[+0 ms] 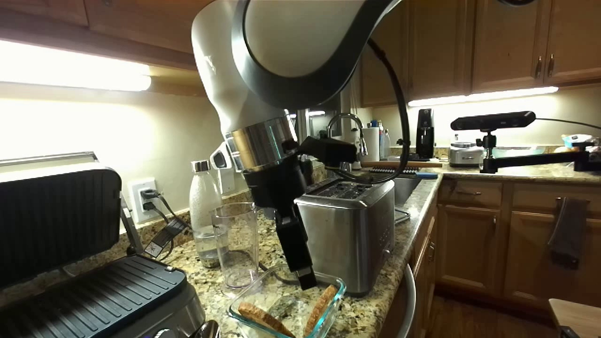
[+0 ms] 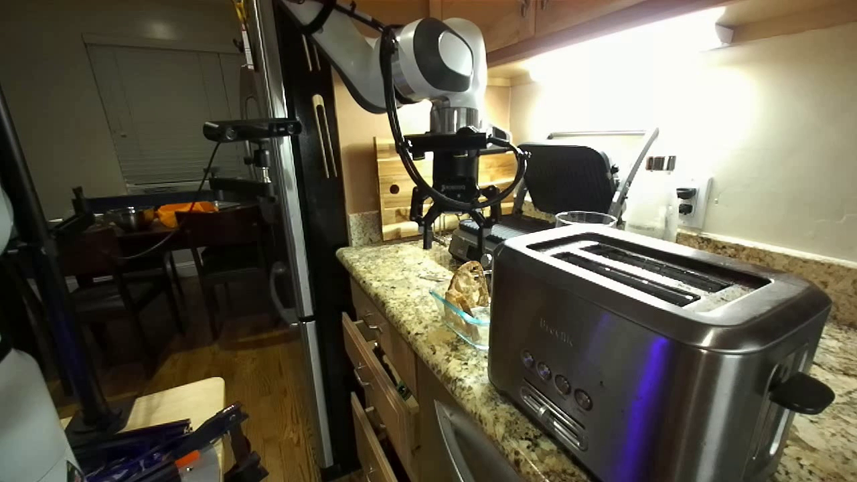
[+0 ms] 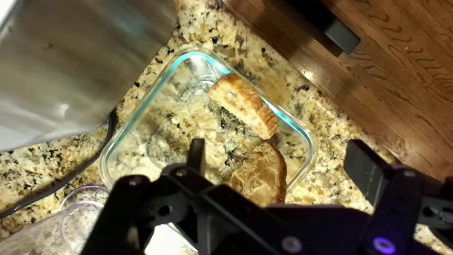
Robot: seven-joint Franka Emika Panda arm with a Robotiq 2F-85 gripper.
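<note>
My gripper is open above a clear glass container, with its fingers spread wide and nothing between them. In exterior view 1 the gripper (image 1: pixel 307 279) points down over the far part of the container (image 1: pixel 234 310), seen side-on. Two slices of bread stand on edge inside the glass. One slice (image 3: pixel 244 104) leans along the right wall in the wrist view. The other slice (image 3: pixel 263 174) lies below it in that view, partly hidden by the gripper's body. Exterior view 2 shows the bread (image 2: pixel 468 285) in the container, just left of the steel toaster (image 2: pixel 594 345).
An open contact grill (image 1: pixel 112 287) stands at the left. A clear tumbler (image 1: pixel 236 248) and a glass bottle (image 1: pixel 204 219) are between it and the wall. The toaster crowds the container's far side; the counter's edge (image 2: pixel 402 321) runs close by.
</note>
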